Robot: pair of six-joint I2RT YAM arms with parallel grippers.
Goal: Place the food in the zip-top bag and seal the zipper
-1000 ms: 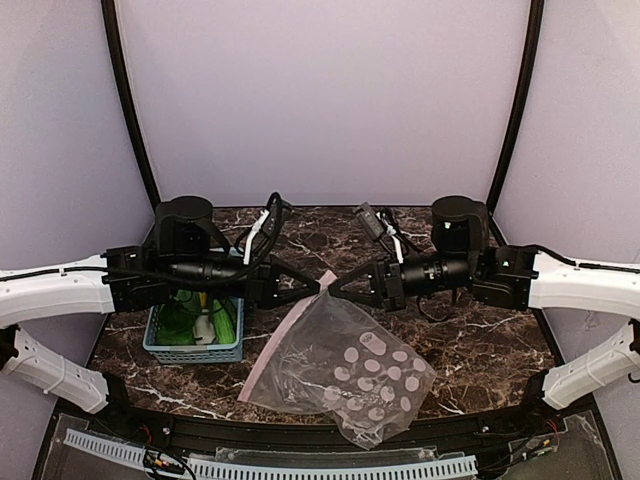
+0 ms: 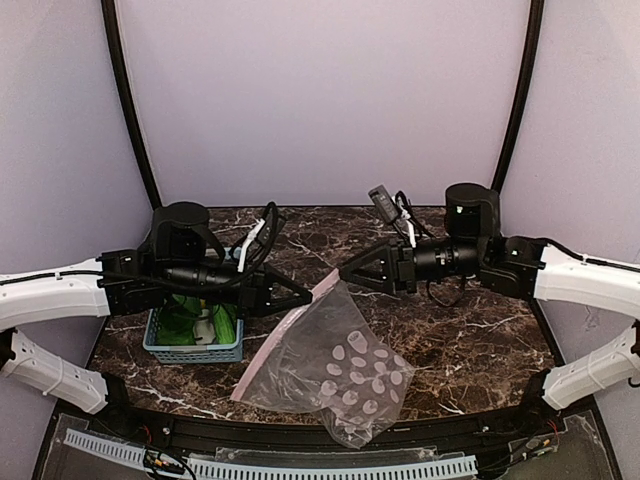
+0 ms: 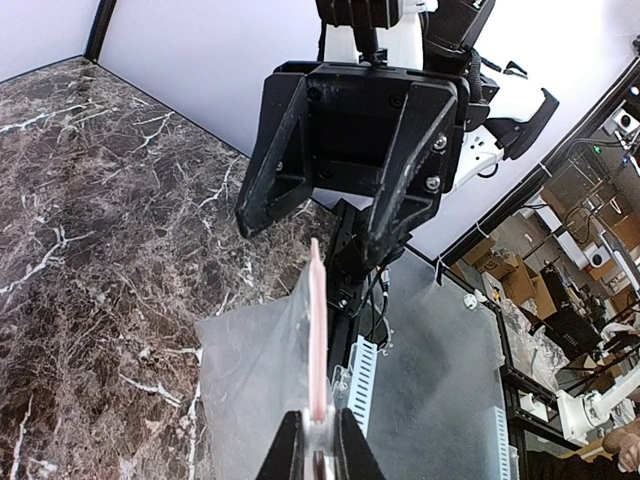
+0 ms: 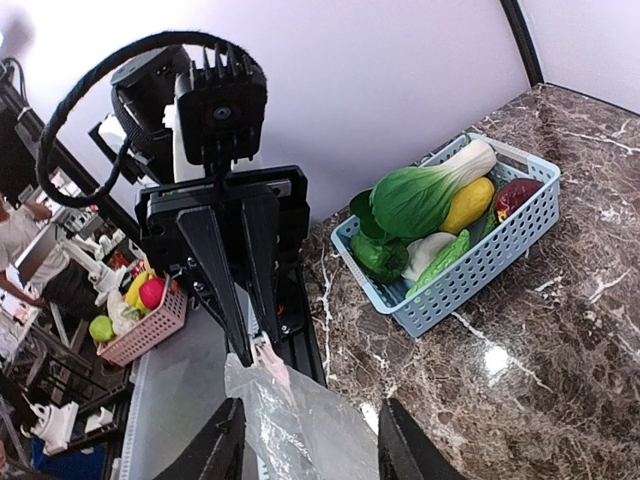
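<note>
The clear zip top bag [image 2: 335, 355] with pale round spots hangs slanted at the front of the table, its pink zipper strip [image 2: 270, 347] running up along one edge. My left gripper [image 2: 311, 297] is shut on that strip a little below its upper end, as the left wrist view also shows with the strip [image 3: 317, 340] rising from between the fingers. Just beyond the strip's upper tip, my right gripper stands open, its fingers apart. In the right wrist view the bag film [image 4: 325, 425] passes between or behind the right fingers; I cannot tell which.
A blue basket [image 2: 195, 354] stands at the left, partly under the left arm. It holds a leafy green vegetable [image 4: 415, 200], a yellow item [image 4: 466, 205], a purple one [image 4: 515, 197] and other food. The marble tabletop [image 2: 480, 350] is bare at the right.
The right gripper has opened and drawn back slightly to the right from the strip's upper end. The bag's lower part has swung a little left. My left gripper has shifted slightly, still on the strip.
</note>
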